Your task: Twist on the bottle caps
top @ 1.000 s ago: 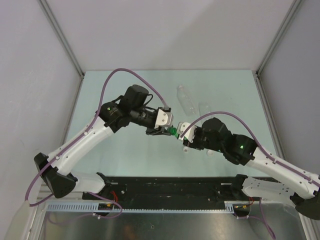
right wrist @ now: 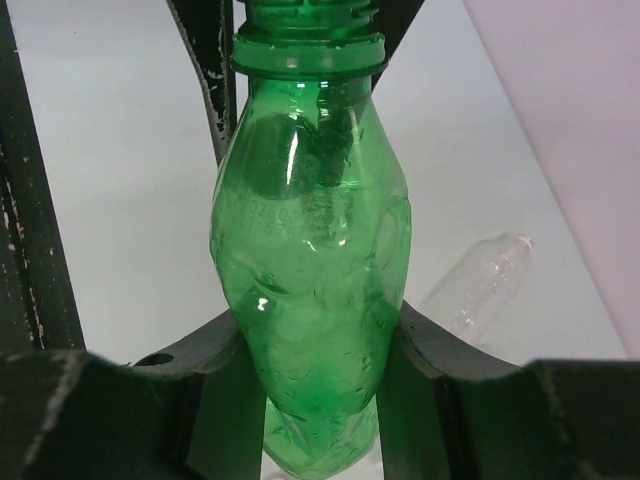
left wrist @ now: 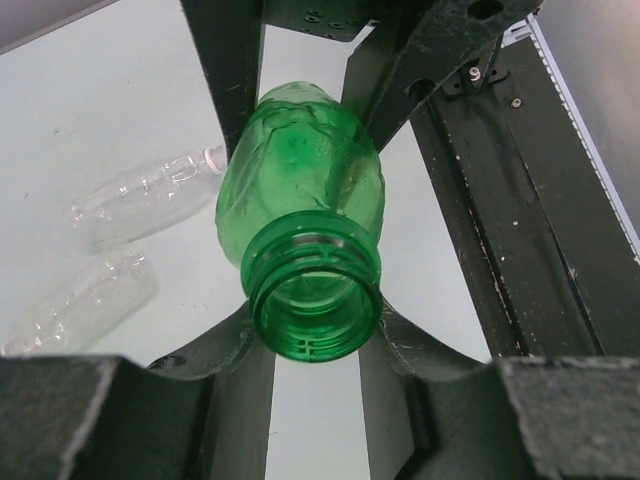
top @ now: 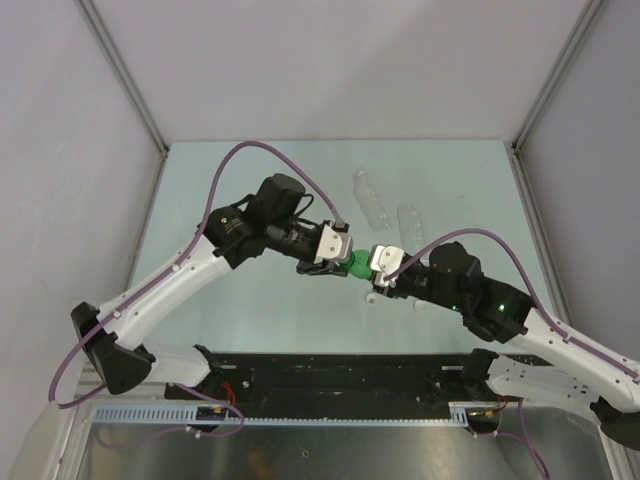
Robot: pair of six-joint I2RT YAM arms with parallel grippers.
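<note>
A green bottle (top: 360, 263) lies level between my two grippers in the air. My left gripper (top: 340, 258) is shut on its green cap, already off the neck; in the left wrist view the threaded mouth (left wrist: 310, 300) faces that camera, with no cap visible on it. My right gripper (top: 380, 268) surrounds the body; in the right wrist view the bottle (right wrist: 310, 260) fills the space between the fingers, though whether they grip it is unclear. Small white round pieces, possibly caps (top: 371, 298), lie on the table below.
Two clear bottles (top: 372, 198) lie behind the grippers on the pale table (top: 240, 300). The table's left half is clear. A dark rail runs along the front edge.
Both arms have shifted slightly toward the right and front, the right one a little more, and more of the green bottle shows between the grippers in the top view.
</note>
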